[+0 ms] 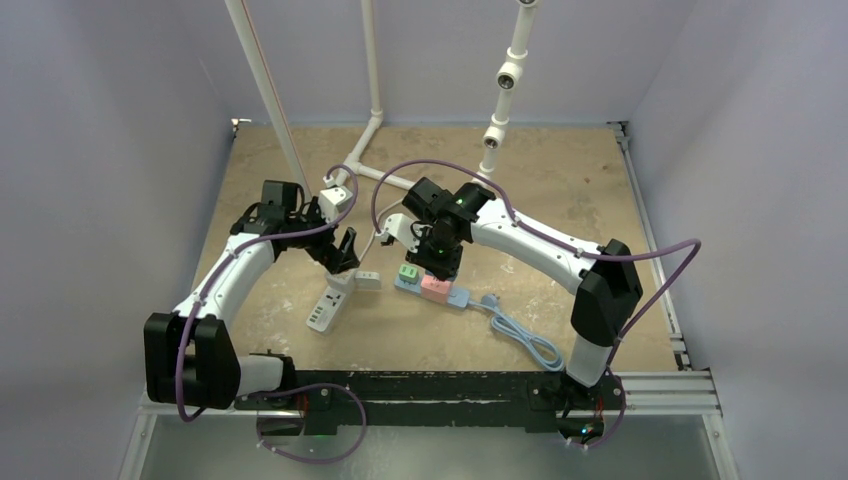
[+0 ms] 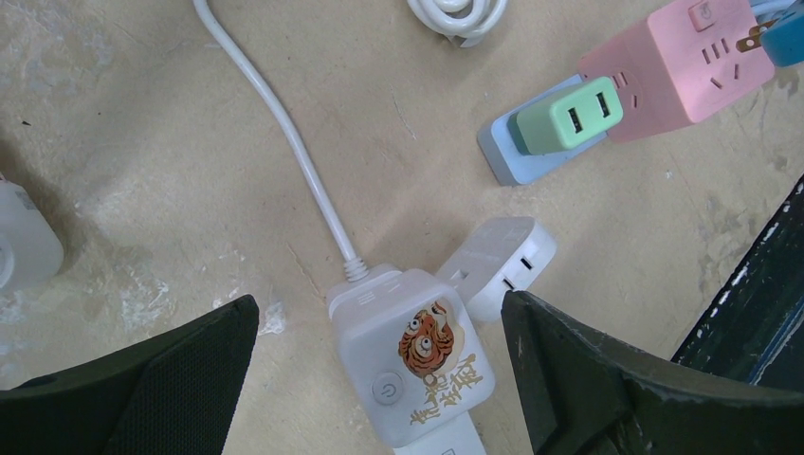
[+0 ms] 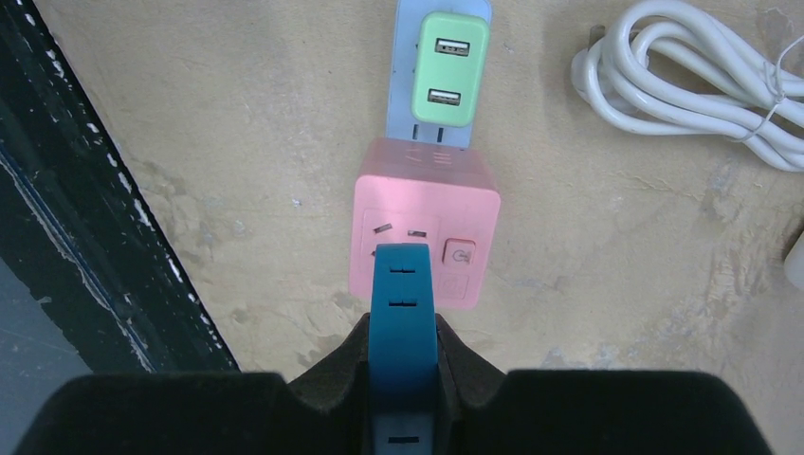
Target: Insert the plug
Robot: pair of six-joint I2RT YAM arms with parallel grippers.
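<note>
My right gripper is shut on a blue plug adapter [image 3: 403, 360], which hangs over the pink cube socket [image 3: 427, 209] in the right wrist view; in the left wrist view its metal prongs point toward that cube's face. The pink cube and a green USB adapter [image 3: 450, 71] sit on a light blue power strip [image 2: 512, 161]. My left gripper stands open above a white power strip [image 2: 441, 441] with a decorated cube [image 2: 384, 346] and a white adapter [image 2: 498, 256] beside it.
A coiled white cable [image 3: 692, 95] lies behind the strips, a light blue cable [image 1: 530, 340] to the right. The table's dark front edge [image 3: 114, 237] runs close by. The table's right part [image 1: 590, 200] is mostly clear beneath the right arm.
</note>
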